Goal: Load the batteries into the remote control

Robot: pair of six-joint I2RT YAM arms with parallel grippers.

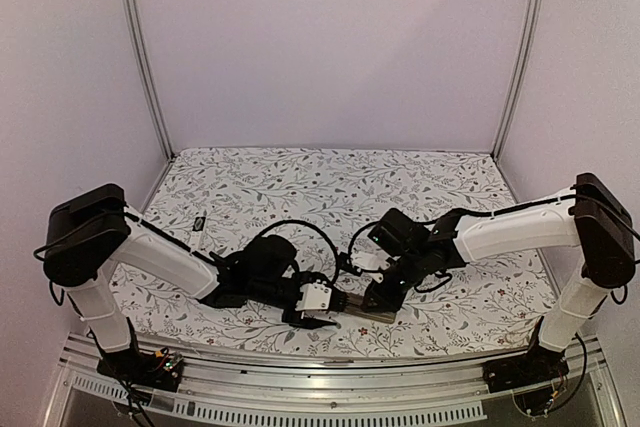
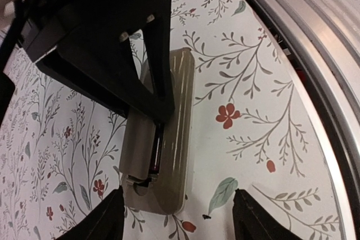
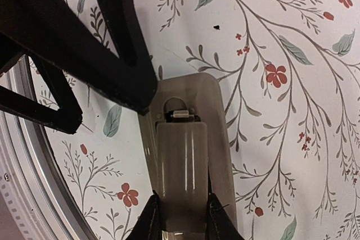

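Note:
The brownish remote control [image 1: 372, 317] lies face down on the patterned table, its battery compartment up. In that compartment lies a brown battery [image 3: 183, 167], its metal tip [image 3: 181, 114] close to the compartment's end. My right gripper is shut on this battery, one finger on each side. Beside the battery a dark slot [image 2: 156, 153] runs along the compartment. My left gripper stands part open at the remote's other end, with nothing between its fingers. From the right wrist view, a left finger [image 3: 138, 91] comes near that end's corner.
A small dark object [image 1: 199, 222] lies at the table's left side. Close in front of the remote runs the metal rail [image 1: 330, 365]. Behind both arms the table [image 1: 330, 177] is clear but for that small dark object.

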